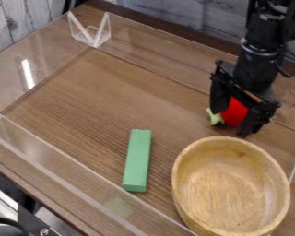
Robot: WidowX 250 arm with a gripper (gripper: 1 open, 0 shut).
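Observation:
My black gripper (242, 101) reaches down from the upper right over a red, round object with a green tip (232, 115). Its fingers are around or just over the red object; whether they grip it cannot be told. A wooden bowl (230, 190) sits at the front right, and a green bar (136, 159) lies left of it.
The wooden table (76, 101) is clear on the left. A small clear plastic item (91, 28) stands at the back left edge.

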